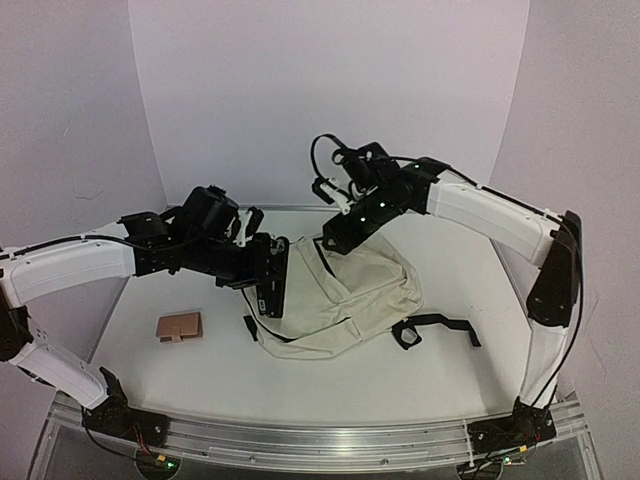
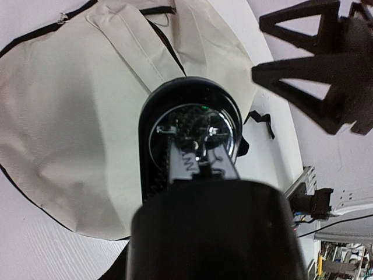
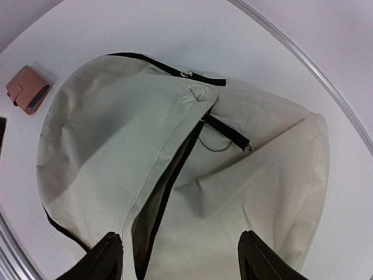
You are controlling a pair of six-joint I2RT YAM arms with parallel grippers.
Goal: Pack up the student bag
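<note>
A cream student bag (image 1: 345, 305) lies mid-table, its zipped opening a dark slit in the right wrist view (image 3: 163, 192). My left gripper (image 1: 262, 262) holds a black stapler (image 1: 272, 295) upright above the bag's left part; in the left wrist view the stapler's end (image 2: 189, 93) shows, with silvery parts visible at it. My right gripper is open above the bag, fingers apart with nothing seen between them. A brown wallet (image 1: 180, 326) lies left of the bag.
A black strap (image 1: 445, 322) lies at the bag's right. The table (image 1: 430, 380) is clear along the front and far right. Walls stand at back and sides.
</note>
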